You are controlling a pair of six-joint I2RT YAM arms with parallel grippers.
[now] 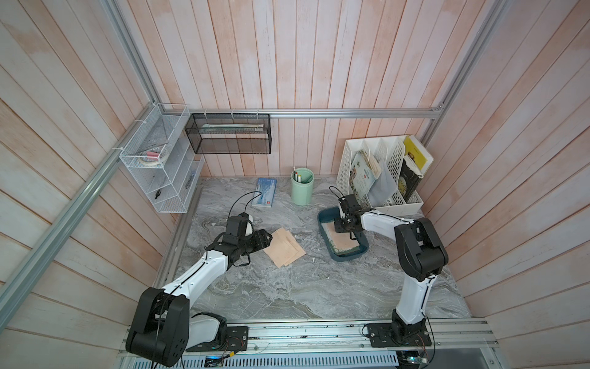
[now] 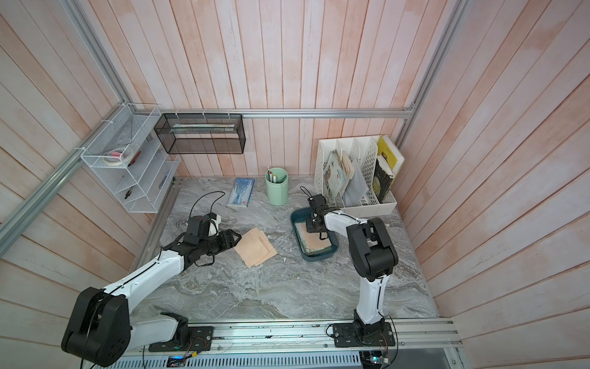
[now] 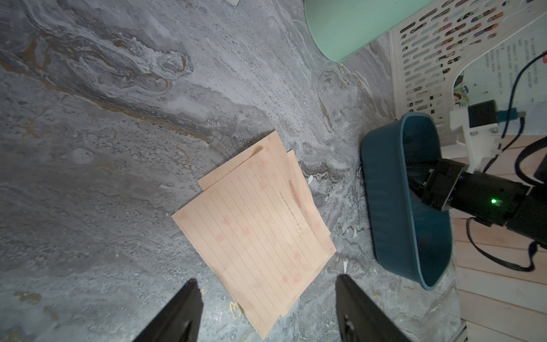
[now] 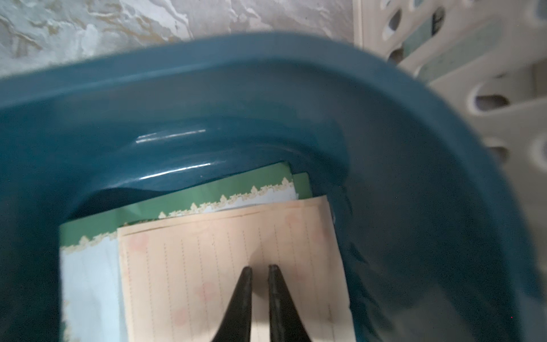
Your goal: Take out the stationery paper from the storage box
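Inside the teal storage box lie beige lined stationery sheets over green-bordered pale blue paper. My right gripper is down on the top beige sheet, fingers nearly closed; whether paper is pinched between them is hard to see. Several loose beige sheets lie on the marble table left of the box. My left gripper is open above the table near these sheets, with nothing between its fingers.
A mint pen cup and a blue packet stand or lie at the back. A white file organizer adjoins the box at back right. The front of the table is clear.
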